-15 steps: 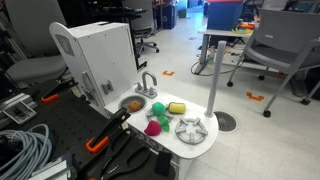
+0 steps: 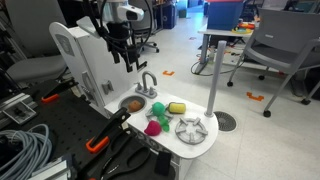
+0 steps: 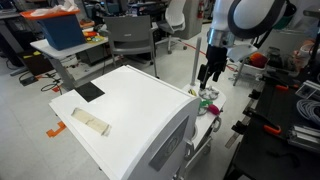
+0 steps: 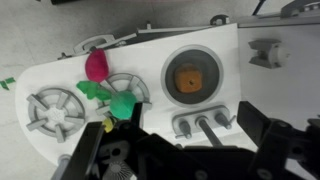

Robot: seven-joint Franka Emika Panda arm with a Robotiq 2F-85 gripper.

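My gripper (image 2: 124, 60) hangs above the white toy kitchen counter (image 2: 190, 150), over its sink end. In the wrist view the two black fingers (image 4: 268, 138) stand wide apart, with nothing between them. A brown piece (image 4: 189, 77) lies in the round grey sink (image 4: 170, 92). Farther along the counter are a pinkish-red piece (image 4: 96, 67), a green piece (image 4: 122, 104) with leafy green beside it, and a yellow piece (image 4: 116, 155) partly hidden by a finger. The green piece rests over one burner; the other burner (image 4: 56, 113) is empty.
A faucet (image 2: 147, 82) rises behind the sink, close to the gripper. A white upright cabinet (image 2: 90, 65) stands at the sink end, a white post (image 2: 216, 75) at the burner end. Cables (image 2: 25, 155) and clamps (image 2: 105, 135) lie on the black table alongside.
One second ago the gripper was out of sight. It came in from the top left and has descended rightward over the sink end. The pieces on the counter have not moved.
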